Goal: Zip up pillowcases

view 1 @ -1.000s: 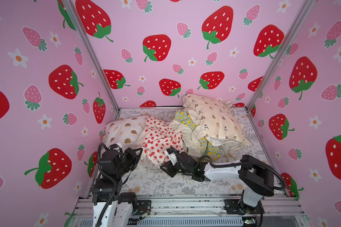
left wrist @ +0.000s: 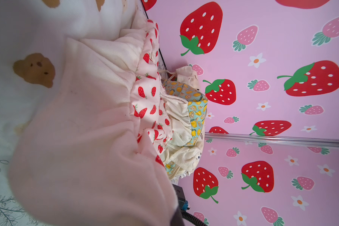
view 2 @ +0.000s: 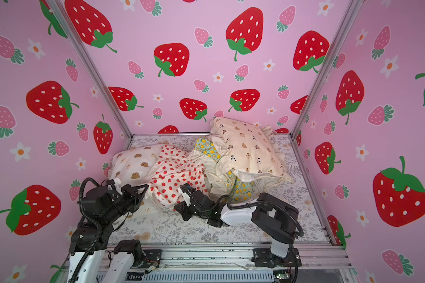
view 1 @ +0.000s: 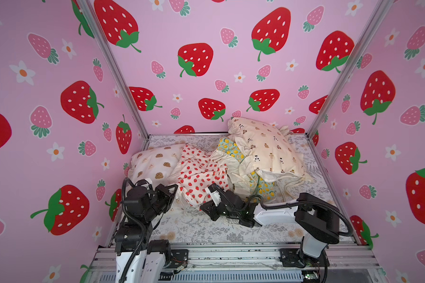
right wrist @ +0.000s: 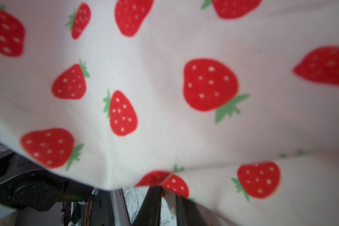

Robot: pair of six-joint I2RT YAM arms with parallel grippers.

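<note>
A white pillowcase with red strawberries lies crumpled over the left-middle of the table, its cream ruffle covering the fingers in the left wrist view. My left gripper is at its left front edge, shut; whether cloth is pinched cannot be seen. At the front right of this pillowcase sits my right gripper. Strawberry cloth fills most of the right wrist view and drapes over the tips of its dark fingers. These stand apart, with table cover and a pale strip visible through the gap. No zipper is clearly visible.
A bear-print pillow lies at the left. A lemon-print pillowcase lies right of the strawberry one, partly beneath a plump cream pillow. The patterned table cover is bare along the front.
Both arms look still over the last second, and the pillows lie as before. The strawberry cloth beside my right gripper now hangs slightly lower.
</note>
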